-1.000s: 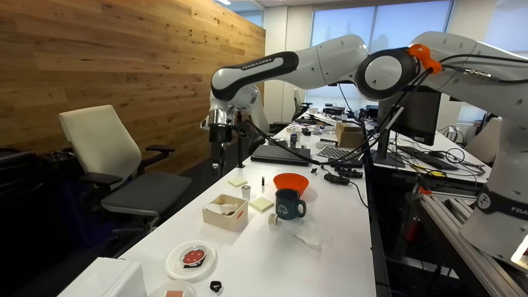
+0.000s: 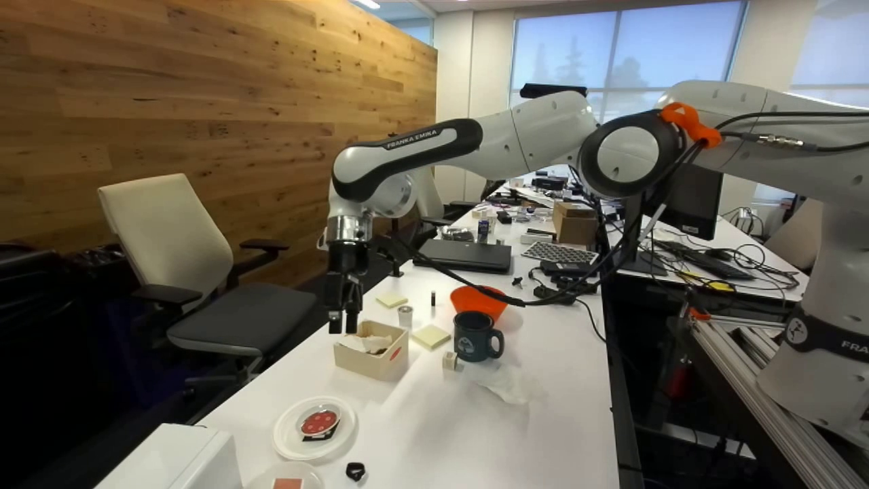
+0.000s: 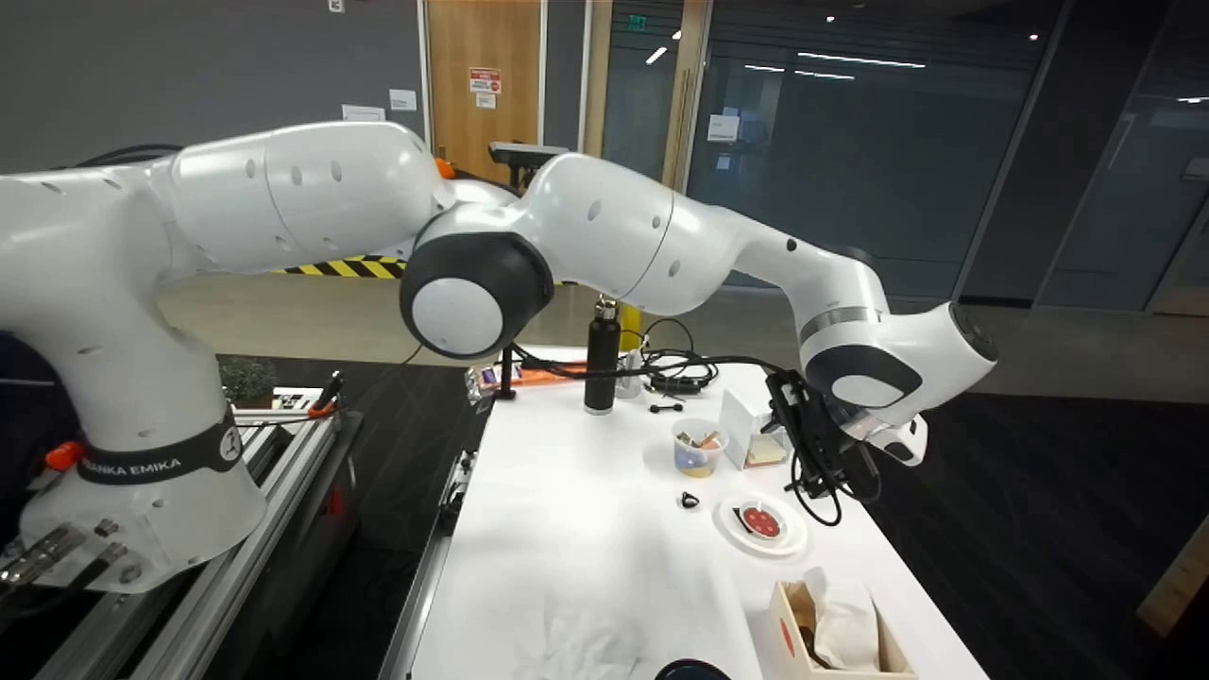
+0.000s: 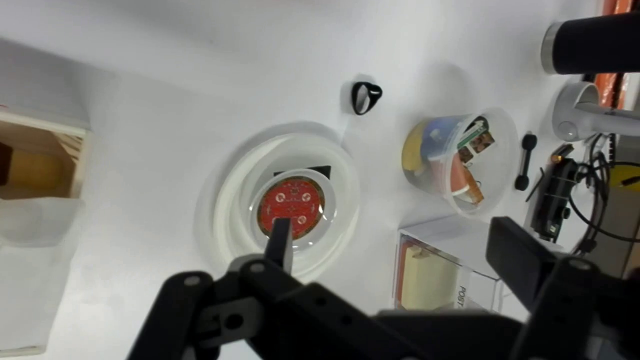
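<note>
My gripper [image 2: 344, 319] hangs above the table near the white plate and the white box, its fingers wide apart. Between the fingers in the wrist view there is nothing held, only the tabletop and objects below. A white plate [image 4: 225, 231] carries a clear bowl with a red patterned disc [image 4: 292, 206] inside it and a dark piece at its edge. The beige box [image 2: 368, 364] holds white paper and something brown. A black ring-like item [image 4: 365, 98] lies beside the plate.
A clear tub [image 4: 429, 150] of small packets and a white box [image 4: 447, 240] stand near the plate. Toward the other end are a dark mug [image 2: 472, 337], an orange bowl [image 2: 478, 301] and a yellow pad [image 2: 431, 335]. A black bottle [image 3: 603, 357] stands upright. Bare tabletop lies along the robot's side.
The arm has come down, and my gripper is lower and slightly further left in exterior view 1, nearer the beige box. The objects on the table have stayed in place.
</note>
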